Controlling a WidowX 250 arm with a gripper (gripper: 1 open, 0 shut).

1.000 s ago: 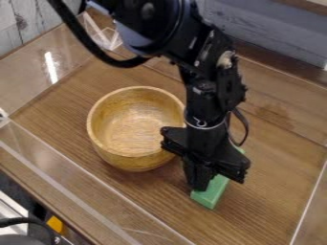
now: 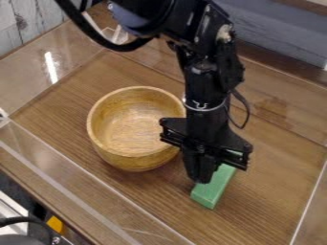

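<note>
A black robot arm comes down from the top centre, its gripper (image 2: 205, 163) hanging just above a green rectangular block (image 2: 212, 191) on the wooden table. The gripper's lower body hides the upper part of the block. Whether anything is between the fingers cannot be seen clearly.
A yellow-tan bowl (image 2: 110, 122) stands left of the gripper, close beside it. The wooden table (image 2: 76, 191) is clear to the lower left and to the right. A pale wall edge runs along the top left, and black cables lie at the lower left corner.
The gripper has risen slightly and shifted back, away from the camera, uncovering more of the green block's lower part. The bowl has not moved.
</note>
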